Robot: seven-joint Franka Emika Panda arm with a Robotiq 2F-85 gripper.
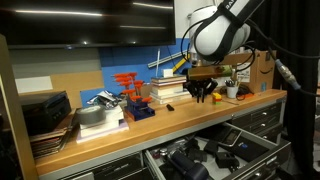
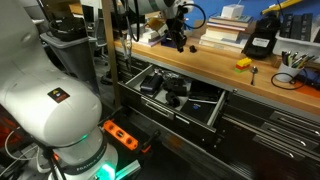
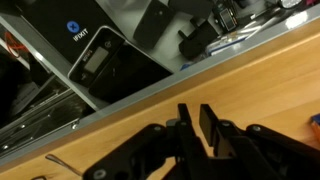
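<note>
My black gripper hangs above the wooden worktop behind the open drawer. In the wrist view its two fingers are close together with a narrow gap. Wood shows through that gap, and no held object can be made out. The open drawer (image 2: pixel 205 121) holds several dark items. Among them in the wrist view are a black iFixit box (image 3: pixel 68 22), a device with a pale display (image 3: pixel 100 58) and black tool parts (image 3: pixel 195 40). At the first exterior view's size, the gripper (image 1: pixel 200 99) shows only as thin dark fingers over the counter.
Stacked books (image 1: pixel 168 90), red racks (image 1: pixel 127 80) and a silver roll of tape line the back of the worktop (image 1: pixel 160 123). A pen holder (image 2: pixel 288 74) and a small stack of yellow, red and green toy blocks (image 2: pixel 244 62) lie farther along. The counter's front strip is mostly clear.
</note>
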